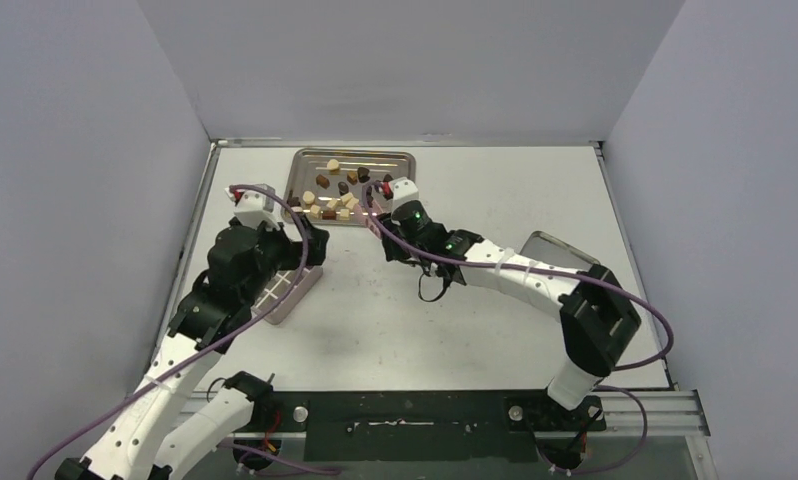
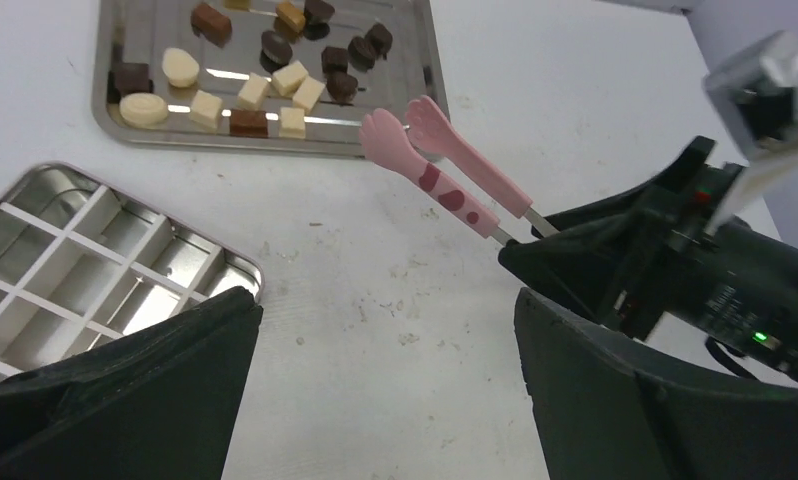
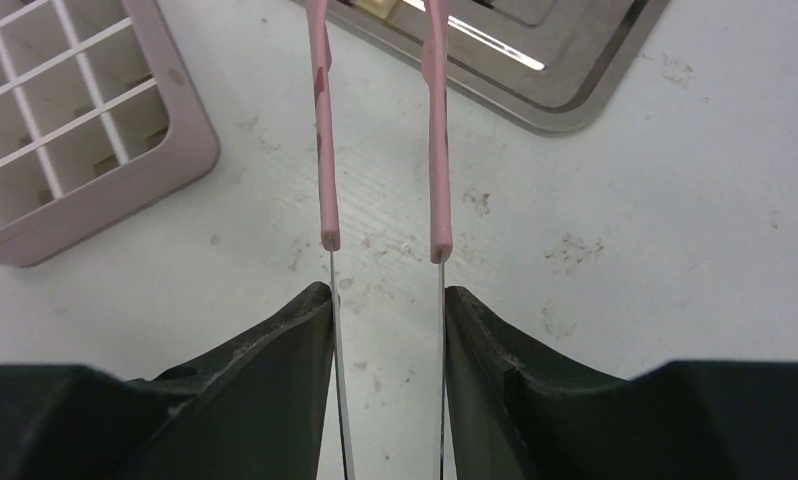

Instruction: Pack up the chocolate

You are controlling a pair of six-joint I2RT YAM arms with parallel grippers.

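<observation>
The tray of chocolates (image 1: 309,160) at the back holds brown, dark and cream pieces. A pink compartment box (image 2: 256,275) with white dividers sits left, partly hidden in the top view by my left arm; its visible cells look empty. My left gripper (image 1: 310,245) is open over the box's right side, its black fingers empty in the left wrist view. My right gripper holds long pink hand-tipped tongs, part open with nothing seen between their tips, pointing at the near right edge of the chocolate tray.
An empty metal tray (image 1: 555,250) lies at the right, partly behind my right arm. The table's centre front and back right are clear. Grey walls bound the sides and back.
</observation>
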